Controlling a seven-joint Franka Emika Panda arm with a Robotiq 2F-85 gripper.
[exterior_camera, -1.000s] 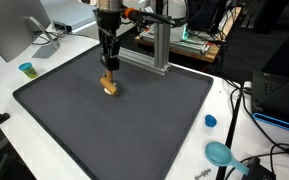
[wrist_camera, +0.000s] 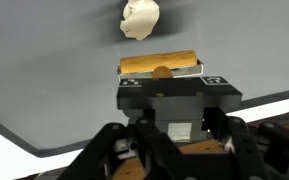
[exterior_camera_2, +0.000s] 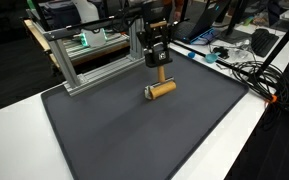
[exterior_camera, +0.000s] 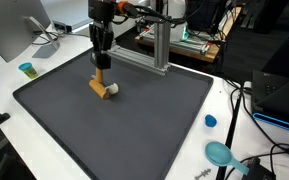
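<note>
A short wooden cylinder (exterior_camera_2: pixel 161 90) lies on the dark grey mat, seen in both exterior views and near the centre of the wrist view. Above it stands a thinner orange-brown wooden piece (exterior_camera_2: pixel 162 75), close to upright. My gripper (exterior_camera: pixel 99 68) points down at the top of this piece, which meets its lower end. Black gripper parts fill the lower middle of the wrist view and hide the fingertips, so whether they press on the wood does not show. Beside the cylinder sits a small cream-white object (wrist_camera: pixel 139 18), a gap apart in the wrist view.
Behind the arm, a silver metal rail (exterior_camera: pixel 134 63) runs along the mat's back edge. A green-topped cup (exterior_camera: pixel 28 70) stands off the mat at left; blue items (exterior_camera: pixel 219 154) lie off to the right. Much of the mat (exterior_camera: pixel 134 130) is bare.
In exterior view 1 the gripper and the upright wooden piece have shifted left. The lying cylinder has moved left as well, and the cream-white object now shows more fully beside it.
</note>
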